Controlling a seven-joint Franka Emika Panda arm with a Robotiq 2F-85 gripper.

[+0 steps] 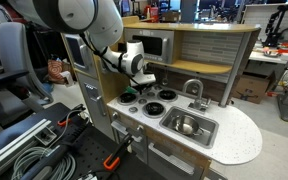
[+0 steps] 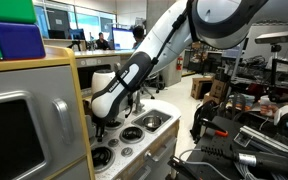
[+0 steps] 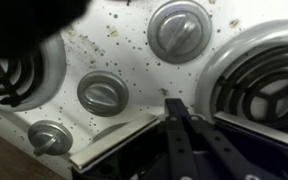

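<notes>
My gripper points down over the white stove top in the wrist view, its dark fingers together and nothing visible between them. Ahead of the fingers sit round grey knobs: one knob near the top centre, another knob left of the fingers, and a third knob at lower left. A coil burner fills the right side; part of another burner shows at left. In exterior view 1 the white arm reaches down to the stove's left part. Whether the fingertips touch the surface cannot be told.
A dark blurred shape covers the wrist view's upper left. The microwave and the shelf stand close behind the arm. Right of the stove is a sink with a faucet; the white counter beyond is clear.
</notes>
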